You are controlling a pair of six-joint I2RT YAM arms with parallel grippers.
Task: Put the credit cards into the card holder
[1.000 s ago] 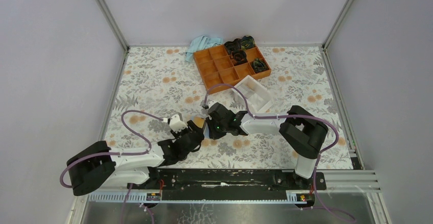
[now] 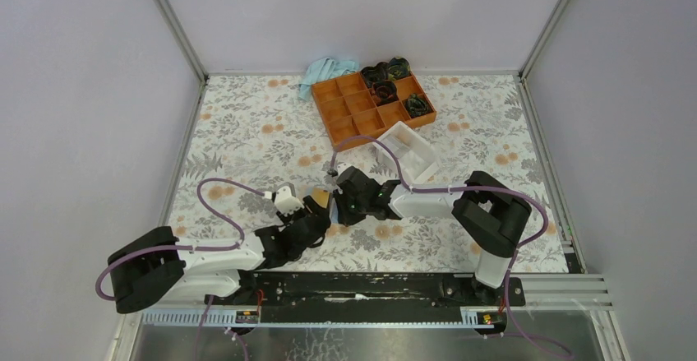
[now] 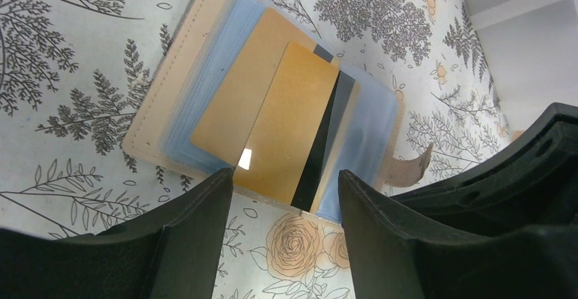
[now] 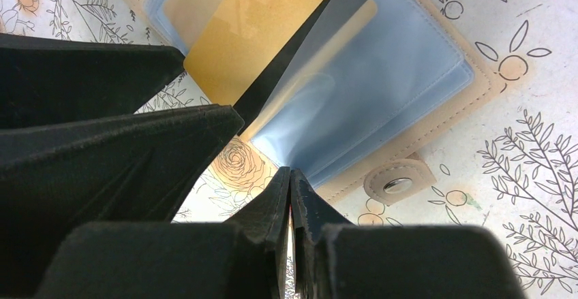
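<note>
The card holder (image 3: 151,115), tan with bluish clear sleeves, lies open on the table. A gold card (image 3: 290,122) with a dark stripe rests on it, its striped side reaching under the clear right-hand sleeve (image 4: 382,74). A paler gold area (image 3: 238,84) shows beneath, apparently another card behind plastic. My left gripper is open, one finger on each side of the card's near end. At the sleeve's lower edge, my right gripper has its fingertips together; whether they pinch the plastic is not clear. From the top, both grippers hide most of the holder.
A tan snap strap (image 4: 401,181) sticks out from the holder's edge near my right gripper. Farther back stand a white bin (image 2: 408,159) and an orange compartment tray (image 2: 333,113) with dark items. A blue cloth (image 2: 325,68) lies behind. The table's left side is free.
Both arms are almost where they were. In the top view the two grippers have shifted only very slightly to the right.
</note>
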